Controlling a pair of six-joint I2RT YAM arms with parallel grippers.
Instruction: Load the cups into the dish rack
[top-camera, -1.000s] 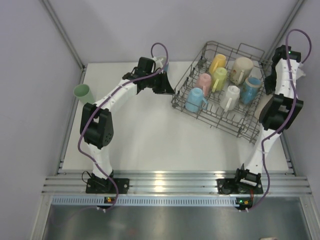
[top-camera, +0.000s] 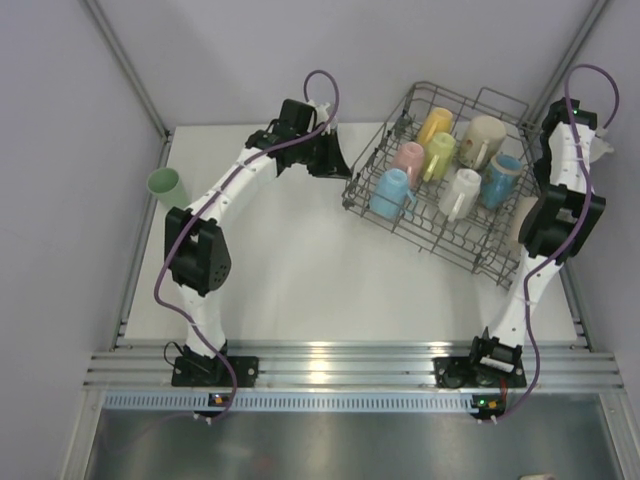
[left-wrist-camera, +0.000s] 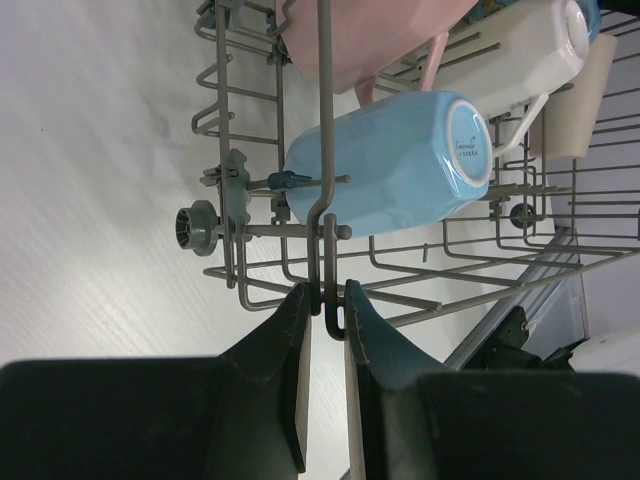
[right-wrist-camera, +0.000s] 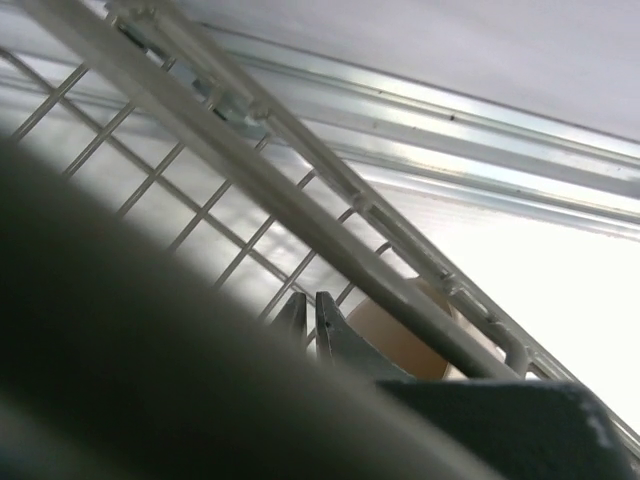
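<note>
The wire dish rack (top-camera: 440, 235) holds several cups: yellow (top-camera: 435, 126), pink (top-camera: 408, 160), lime (top-camera: 438, 157), cream (top-camera: 482, 140), light blue (top-camera: 391, 193), white (top-camera: 460, 195) and patterned blue (top-camera: 501, 182). At its right side a beige cup (top-camera: 522, 216) is partly covered by the right arm. My left gripper is shut on the rack's corner wire, beside the light blue cup. Past the rack's right rim, my right gripper has a narrow gap between its fingertips, nothing visibly held. The beige cup (right-wrist-camera: 400, 335) shows behind the rim there.
A green cup (top-camera: 167, 186) stands alone at the table's far left. Bare white table (top-camera: 300, 270) lies between it and the rack. The right arm is close to the side wall, and rack wires fill much of the right wrist view.
My left gripper has moved slightly up at the rack corner. The right hand has moved a little.
</note>
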